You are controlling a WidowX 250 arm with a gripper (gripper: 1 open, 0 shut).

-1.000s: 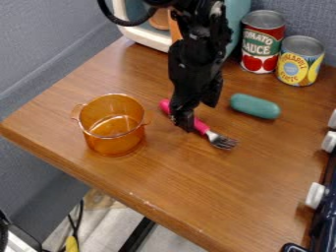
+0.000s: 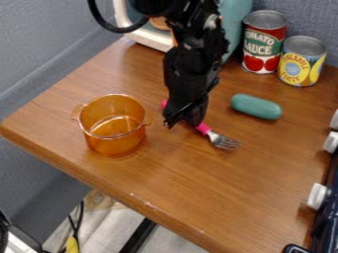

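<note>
My black gripper (image 2: 183, 116) is low over the wooden table, on the pink handle of a fork (image 2: 220, 139) whose silver tines point to the lower right. The gripper hides much of the handle, and I cannot tell whether its fingers are shut on it. An orange translucent pot (image 2: 114, 126) stands to the left of the gripper. A teal cylinder (image 2: 256, 106) lies to the right.
A red can (image 2: 263, 42) and a yellow can (image 2: 301, 60) stand at the back right, beside a teal-and-white appliance (image 2: 228, 20). A dark stove-like panel (image 2: 326, 203) is at the right edge. The front middle table is clear.
The gripper has moved down and slightly left onto the pink handle, covering more of it. The fork and pot show no clear movement.
</note>
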